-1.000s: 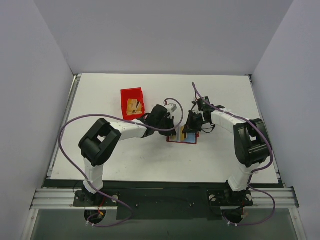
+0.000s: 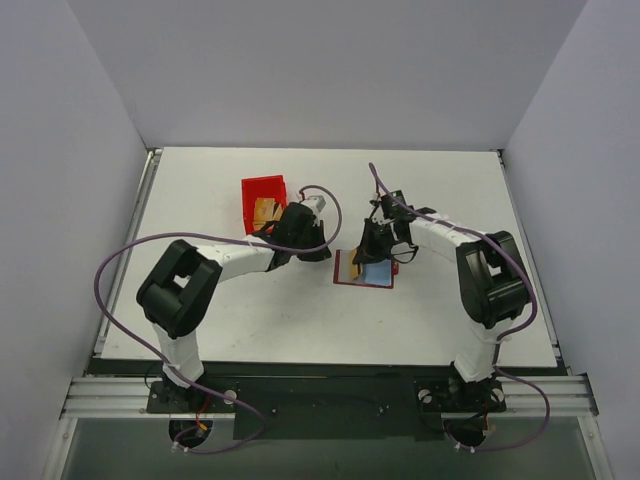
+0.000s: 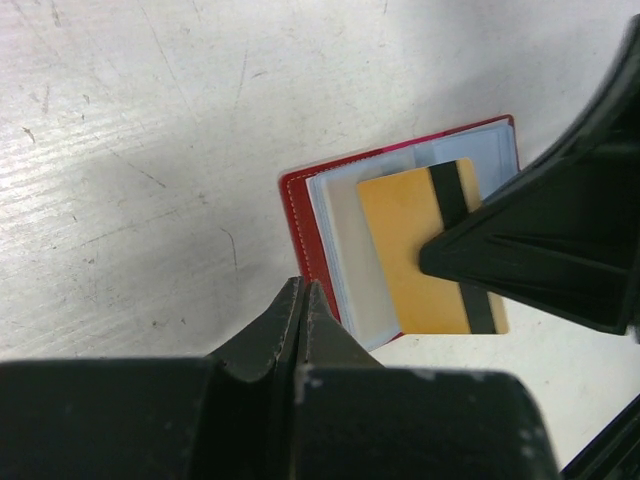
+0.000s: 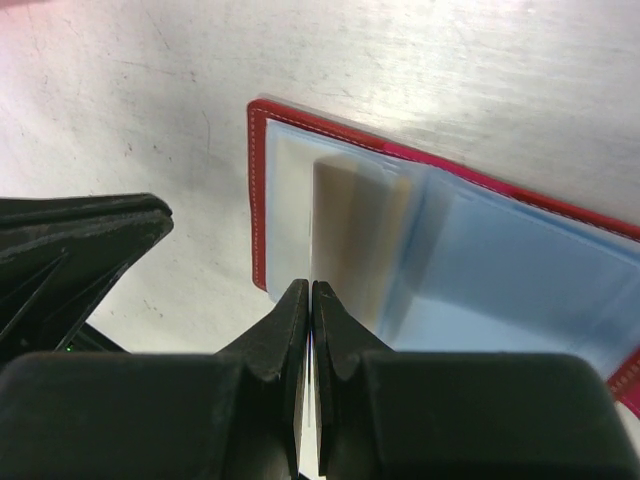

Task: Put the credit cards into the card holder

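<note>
The card holder [image 3: 307, 230] lies open on the table, red-edged with clear and bluish sleeves. Over its left sleeve, a gold card with a black stripe [image 3: 405, 250] stands on edge; my right gripper is shut on it. From the right wrist view, that card is only a thin line running up from the fingertips, so whether its lower edge is inside a sleeve cannot be told. Just left of the holder is my left gripper, shut, with nothing showing between its fingers. More gold cards [image 2: 264, 212] lie in a red box [image 2: 262, 187].
The red box stands at the back left, partly behind the left arm [image 2: 240, 260]. White table [image 2: 290, 330] lies clear in front of the holder and behind it. Loose purple cables [image 2: 150, 240] hang across both arms.
My left gripper has moved left, away from the holder's left edge where it was a second ago. My right gripper has shifted slightly left over the holder with the card.
</note>
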